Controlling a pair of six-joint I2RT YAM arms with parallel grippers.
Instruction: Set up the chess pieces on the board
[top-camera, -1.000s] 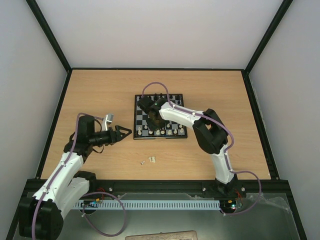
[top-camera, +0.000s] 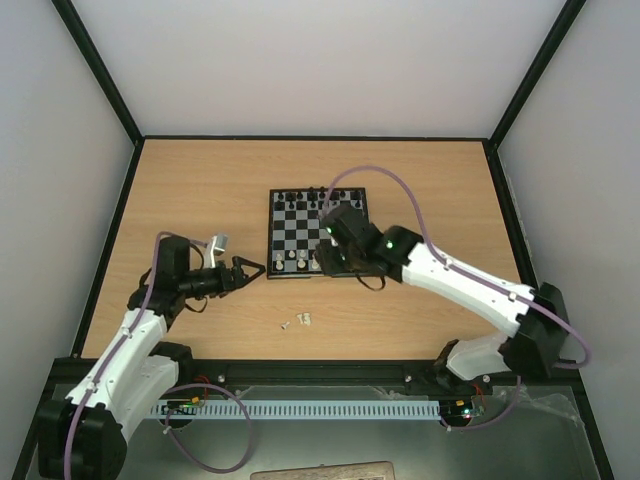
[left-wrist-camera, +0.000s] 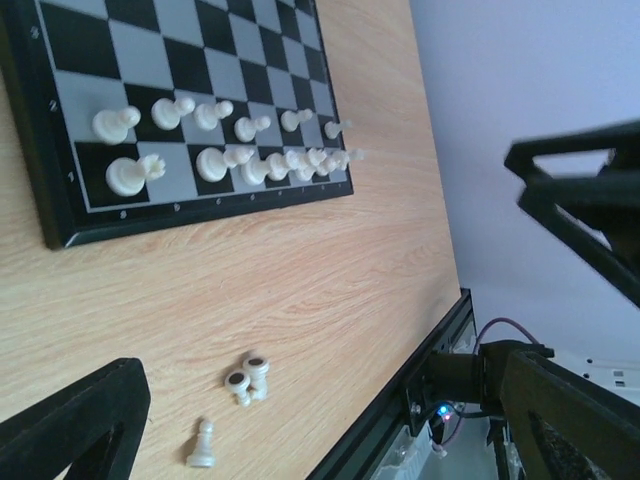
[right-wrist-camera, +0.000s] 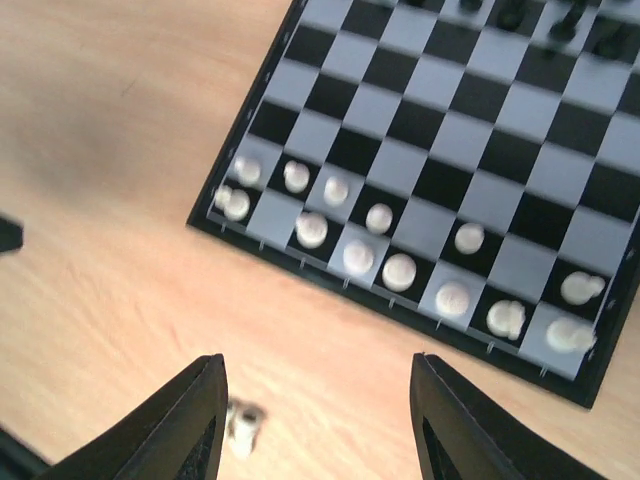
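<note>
The chess board (top-camera: 270, 230) lies mid-table, with several dark pieces (right-wrist-camera: 563, 28) at its far side. White pieces (right-wrist-camera: 398, 272) fill the near row except for its second square from the left, and a partly filled row of white pawns (right-wrist-camera: 378, 218) stands in front of them. Off the board, three white pieces (top-camera: 304, 318) lie on the table; the left wrist view shows one loose pawn (left-wrist-camera: 202, 444) apart from the other two. My right gripper hangs over the board's near right part, open and empty. Left of the board, my left gripper (top-camera: 262, 268) is open with nothing between its fingers.
Bare wood (top-camera: 430, 180) surrounds the board on all sides. The right arm covers part of the board's right half from above. A dark frame edge (top-camera: 320, 366) bounds the table at the front.
My right arm has swung to the right, from the board's left middle to its right side, uncovering squares on the left. My left arm and the loose pieces are where they were.
</note>
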